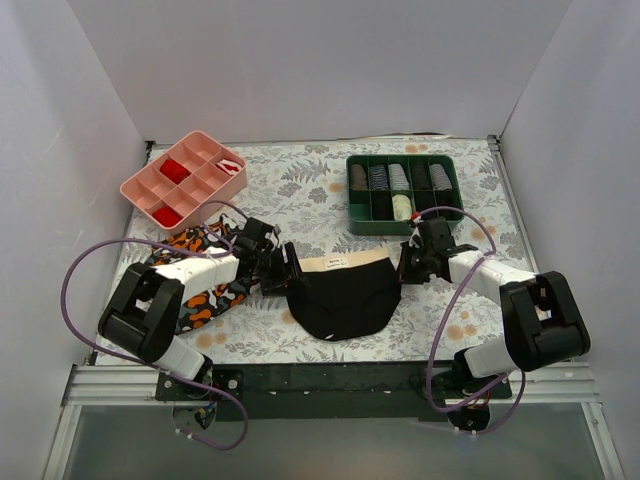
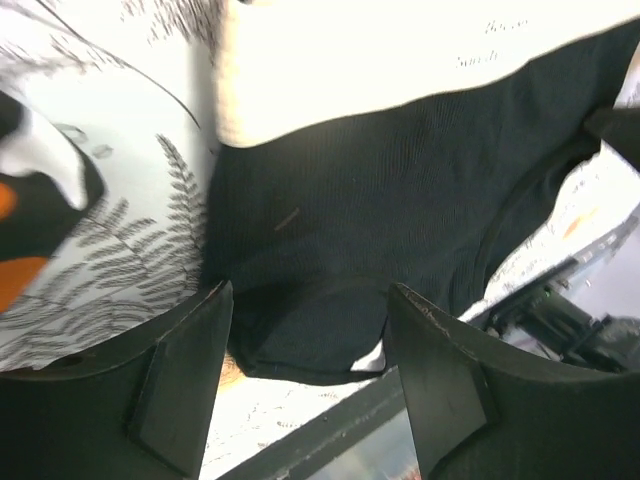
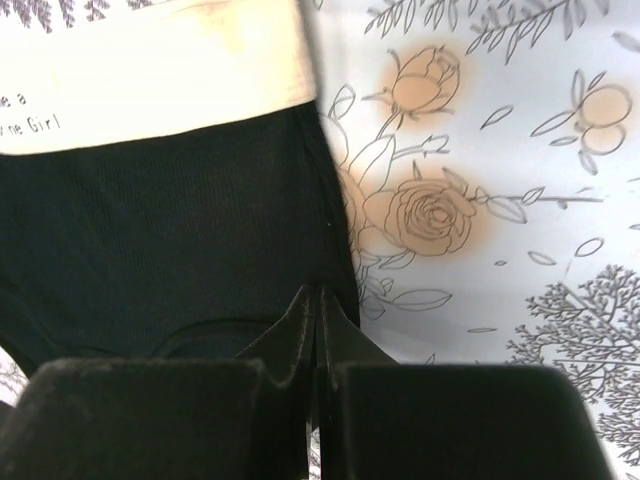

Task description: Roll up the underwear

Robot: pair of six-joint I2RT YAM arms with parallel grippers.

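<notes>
The black underwear with a cream waistband lies spread on the patterned table, waistband toward the back. My left gripper is at its left side in the top view. In the left wrist view a wide gap shows between the fingers, with the black cloth beneath and nothing visibly pinched. Over the garment's right edge my right gripper is shut, its tips right at the black cloth; whether any fabric is caught between them is hidden.
Behind the right arm stands a green divided box holding several rolled items. At the back left is a pink divided box with red pieces. A pile of orange-and-black patterned cloth lies under the left arm. Bare table shows between the boxes.
</notes>
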